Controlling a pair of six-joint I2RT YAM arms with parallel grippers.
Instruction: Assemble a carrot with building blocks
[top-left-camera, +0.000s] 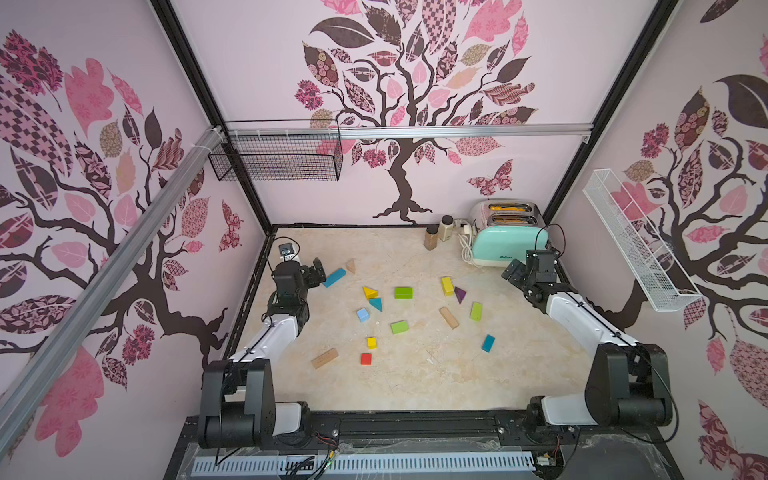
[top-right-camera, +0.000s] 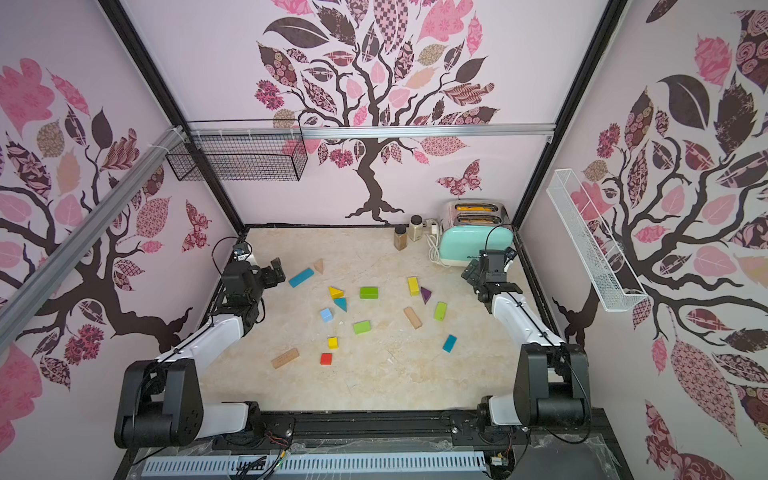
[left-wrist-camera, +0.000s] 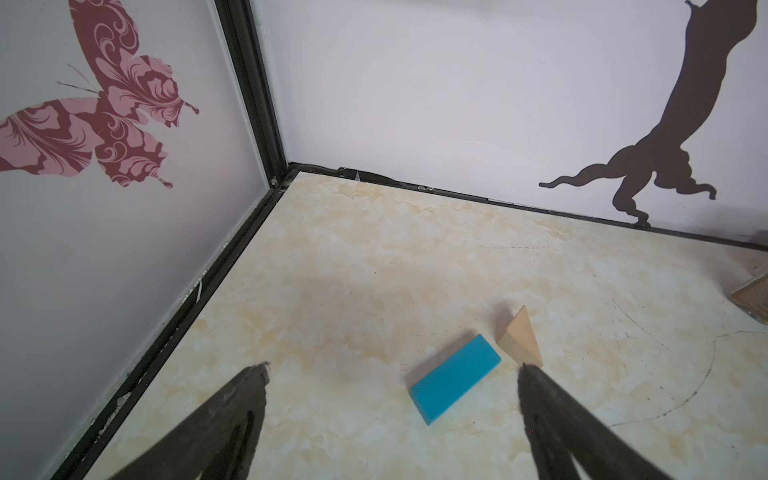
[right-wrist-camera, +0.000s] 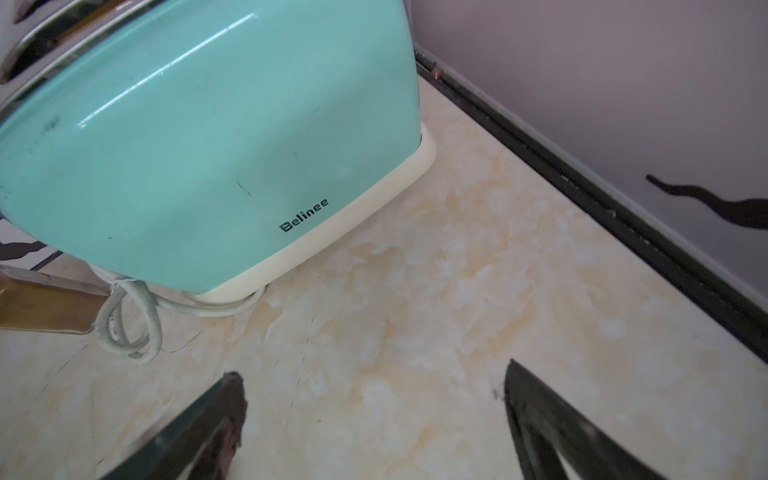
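Loose blocks lie scattered on the table: a long blue block beside a wooden triangle, a yellow triangle, a teal triangle, green blocks, a yellow block, a purple triangle, a red block and several others. My left gripper is open and empty above the left side, with the blue block and wooden triangle beyond it. My right gripper is open and empty over bare table in front of the toaster.
A mint toaster with a coiled cable stands at the back right, beside two jars. A black wire basket and white rack hang on the walls. The front centre of the table is mostly clear.
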